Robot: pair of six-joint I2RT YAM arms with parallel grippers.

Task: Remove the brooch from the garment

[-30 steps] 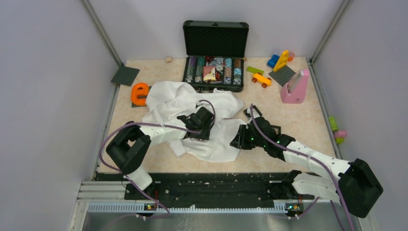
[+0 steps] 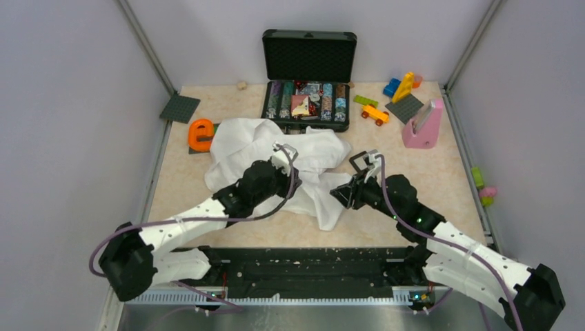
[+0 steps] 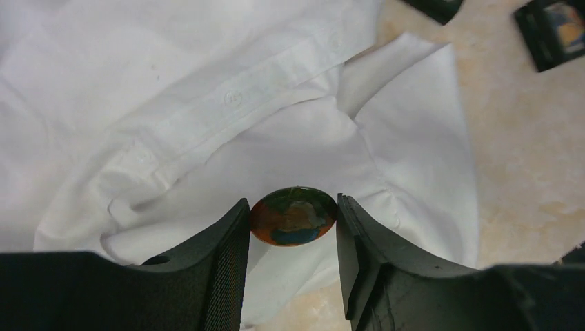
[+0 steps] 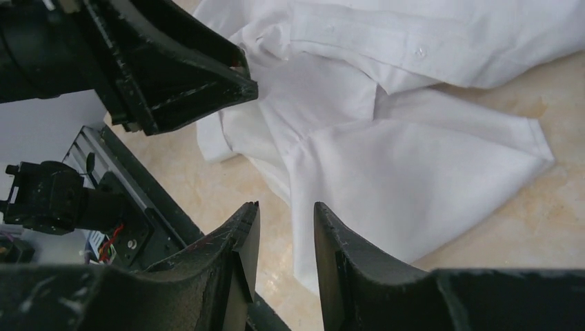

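Observation:
An oval brooch (image 3: 292,216) in dark green, orange and blue sits between the fingertips of my left gripper, which is shut on it. Bare cloth shows around it, and I see no fabric pinched along with it. The white garment (image 2: 279,148) lies rumpled across the table, its buttoned strip (image 3: 234,98) in the left wrist view. Over the garment's right edge, near its lower corner, my right gripper is part open with nothing between its fingers. In the right wrist view the left gripper shows above the cloth at upper left, its brooch mostly hidden.
An open black case (image 2: 307,103) of chips stands behind the garment. An orange letter-shaped toy (image 2: 201,135) lies left of it. Near the right gripper is a dark frame (image 2: 359,160). A yellow toy car (image 2: 375,115) and pink holder (image 2: 423,127) are at back right.
My left arm has swung and its gripper has risen off the garment, bringing the brooch up. The right gripper has shifted only slightly, its arm lowering at the elbow.

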